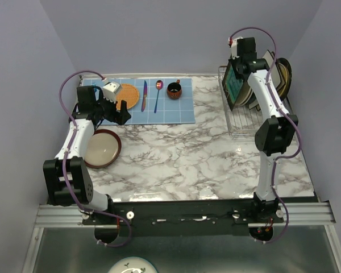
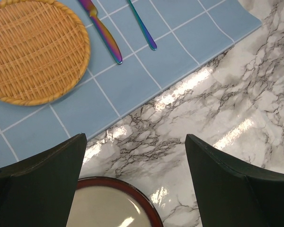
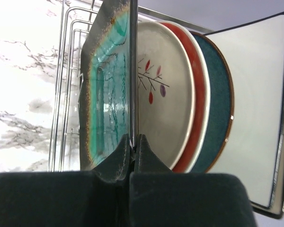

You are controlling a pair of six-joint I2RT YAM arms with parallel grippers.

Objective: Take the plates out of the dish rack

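A square teal plate with a dark rim [image 3: 109, 94] stands on edge at the left end of the dish rack [image 1: 238, 135]. My right gripper is shut on this plate's rim, one finger on each face. Behind it in the right wrist view lean a cream plate with a red-leaf sprig [image 3: 163, 106], a red plate [image 3: 191, 71], a dark blue plate [image 3: 217, 99] and a white square plate [image 3: 253, 104]. Over the left side of the counter, my left gripper is open with nothing between its fingers.
A brown-rimmed dish [image 1: 102, 149] lies on the left of the counter. The blue mat [image 1: 179, 116] holds a woven disc [image 1: 129, 96], a knife [image 1: 144, 99], a spoon [image 1: 158, 91] and a brown mug [image 1: 174, 89]. The marble between mat and rack is bare.
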